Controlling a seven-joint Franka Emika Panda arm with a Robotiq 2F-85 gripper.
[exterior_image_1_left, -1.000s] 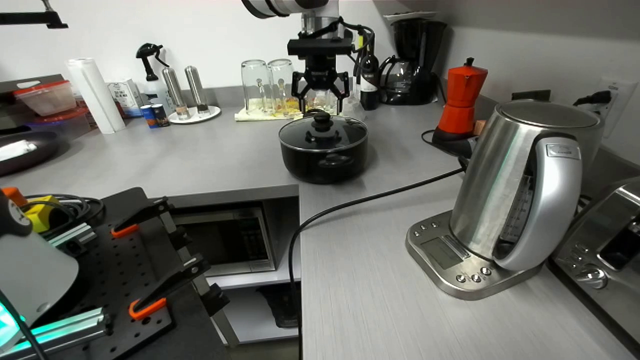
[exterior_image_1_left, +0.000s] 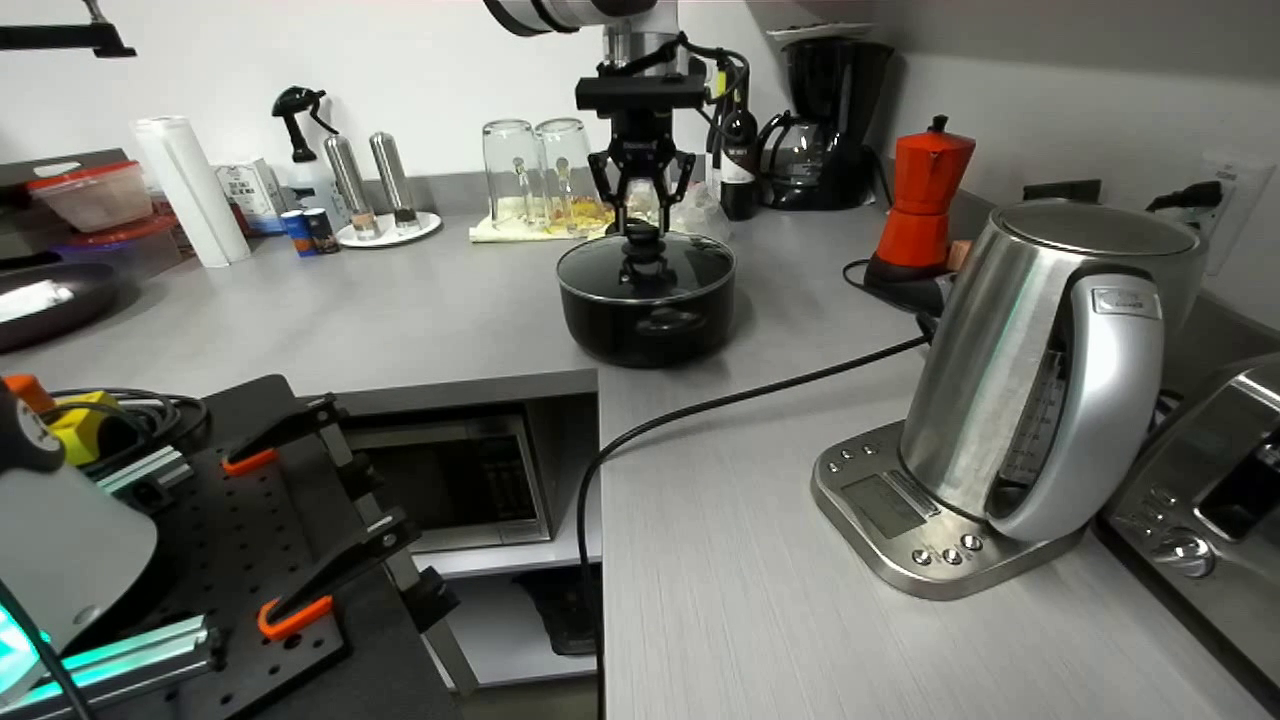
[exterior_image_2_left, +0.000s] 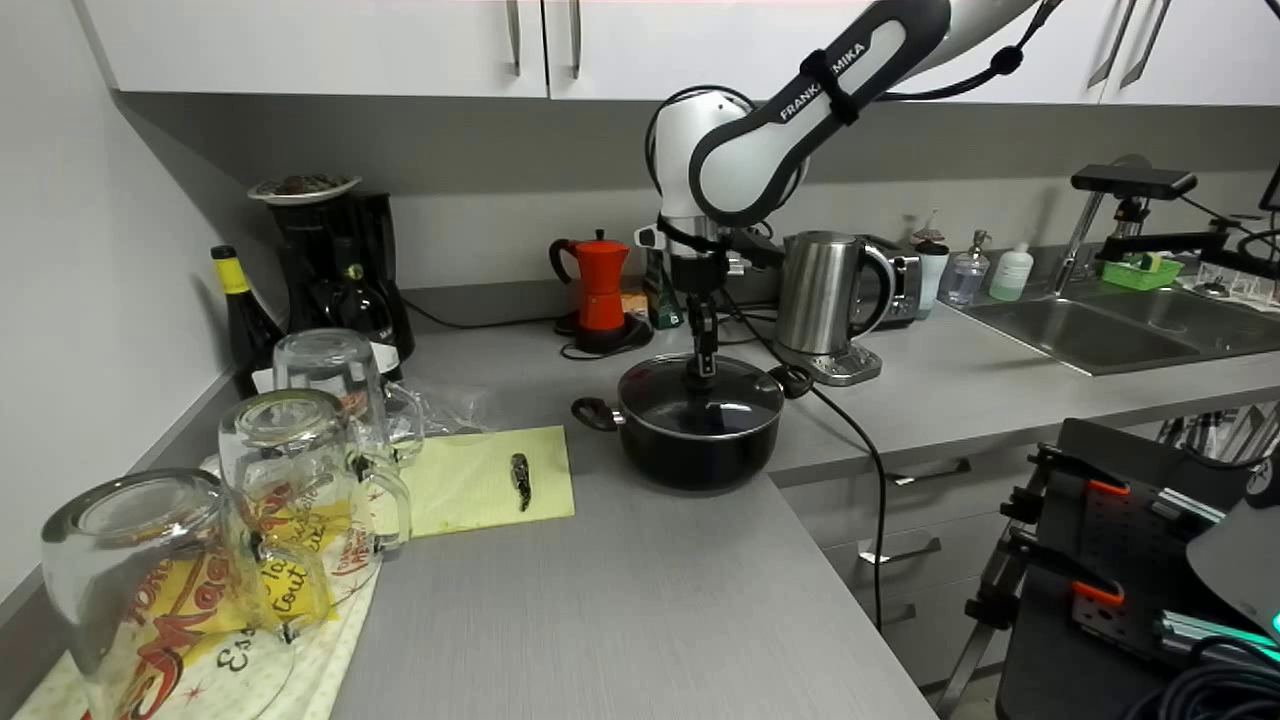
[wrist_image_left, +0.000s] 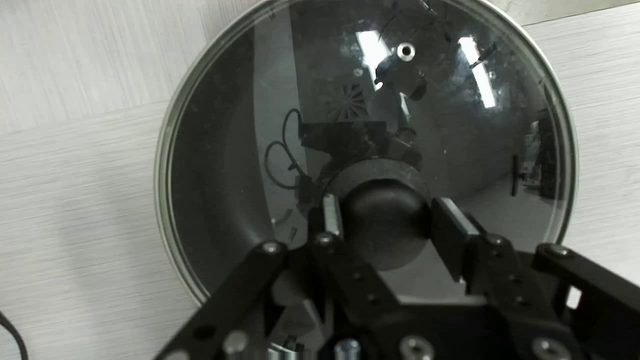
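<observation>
A black two-handled pot (exterior_image_1_left: 648, 330) stands on the grey counter, covered by its glass lid (exterior_image_2_left: 654, 396). The lid's round black knob (wrist_image_left: 387, 222) rises at its middle. Straight above the pot, my gripper points down, shut on the knob with one finger at each side. Seen from the wrist, the lid's metal rim circles most of the picture. In both exterior views the lid sits level on the pot. The pot's inside shows only dimly through the dark glass.
A steel kettle (exterior_image_1_left: 1020, 372) stands to the right in exterior view 1, its black cable (exterior_image_1_left: 732, 400) crossing the counter near the pot. Glass mugs (exterior_image_2_left: 294, 468) and a yellow cloth (exterior_image_2_left: 468, 498) holding a small dark object lie left of the pot in exterior view 2.
A second ago the gripper's fingers stood wide apart around the lid's knob. Now they have drawn together on it. Pot and lid stay in the same place.
</observation>
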